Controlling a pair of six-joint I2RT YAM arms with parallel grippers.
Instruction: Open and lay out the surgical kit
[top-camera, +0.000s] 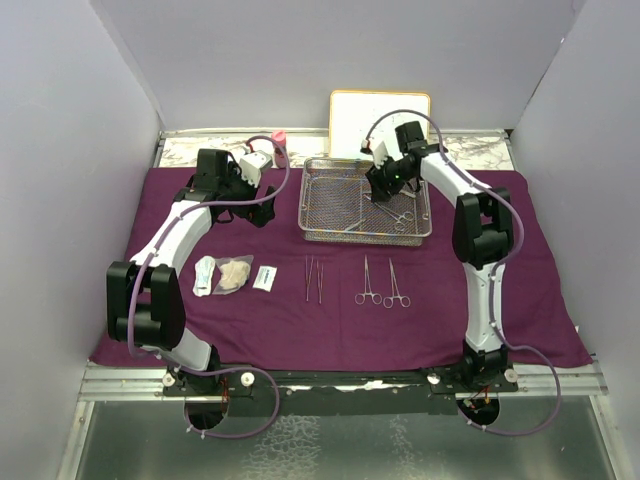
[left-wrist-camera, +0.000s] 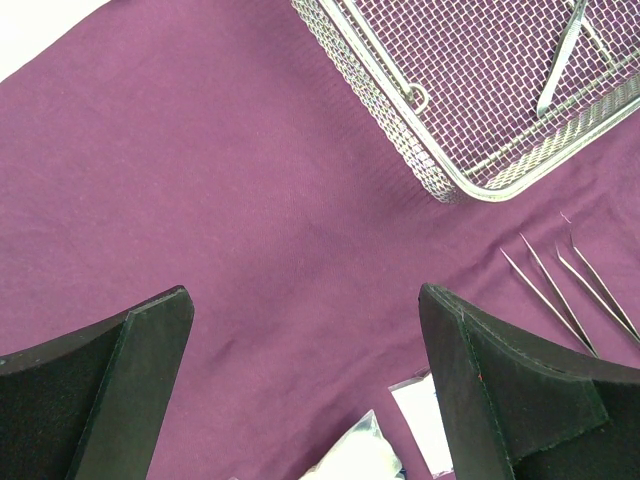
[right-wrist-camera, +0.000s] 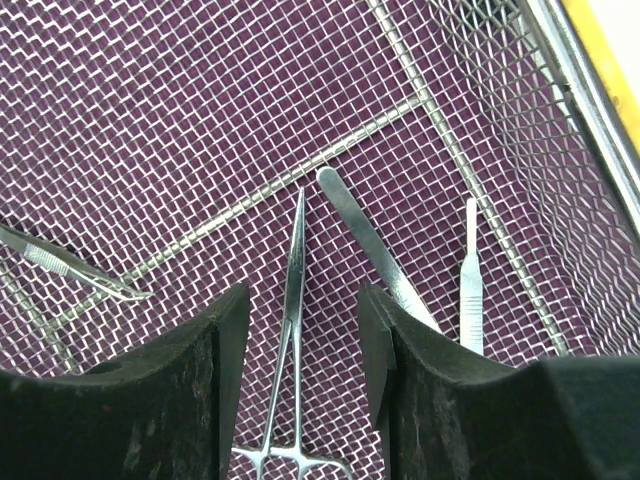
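A wire mesh tray (top-camera: 330, 200) holds scissors (right-wrist-camera: 295, 280), a flat metal bar (right-wrist-camera: 370, 240), a scalpel handle (right-wrist-camera: 470, 300) and another slim instrument (right-wrist-camera: 50, 255). My right gripper is open just over the scissors, its fingers either side of them. My left gripper is open above the purple cloth, left of the tray, holding nothing. On the cloth in front lie two tweezers (left-wrist-camera: 550, 295), two clamp-like ringed instruments (top-camera: 368, 295), a white packet (top-camera: 264, 279), a pouch of gauze (top-camera: 234, 273) and another packet (top-camera: 203, 275).
A white board (top-camera: 380, 110) with an orange edge stands behind the tray, and a pink object (top-camera: 280, 140) is at the back left. The cloth at the right is mostly clear.
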